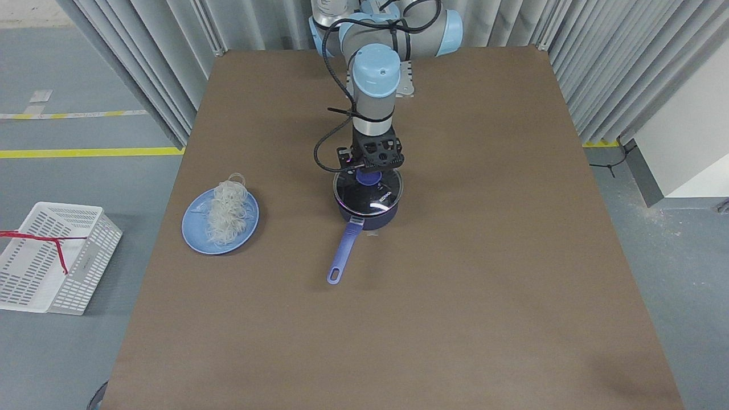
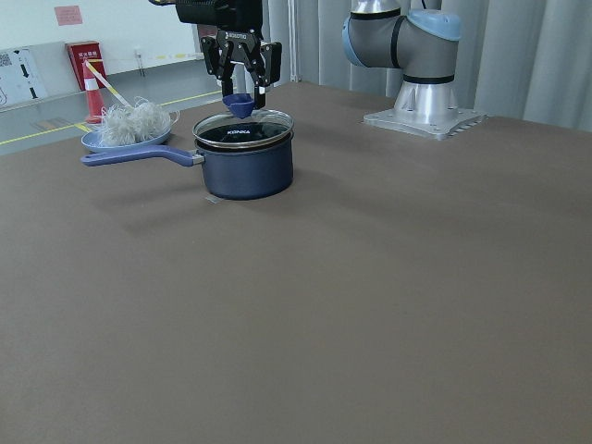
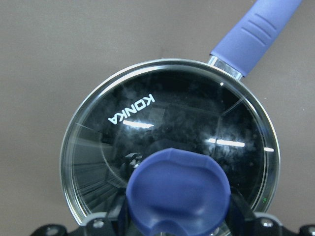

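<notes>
A dark blue saucepan (image 2: 248, 176) stands mid-table, its long blue handle (image 1: 345, 249) pointing toward the front camera. Its glass lid (image 3: 128, 123) with a KONKA mark is held just above the rim. My gripper (image 2: 242, 100) is directly above the lid, its fingers on either side of the round blue knob (image 3: 178, 189), apparently gripping it. In the wrist view the fingertips are mostly hidden behind the knob.
A blue plate (image 1: 198, 236) with white stringy noodles (image 1: 226, 212) sits left of the pan in the front view. The rest of the table (image 1: 478, 287) is clear. A white basket (image 1: 95, 273) stands on the floor to the left.
</notes>
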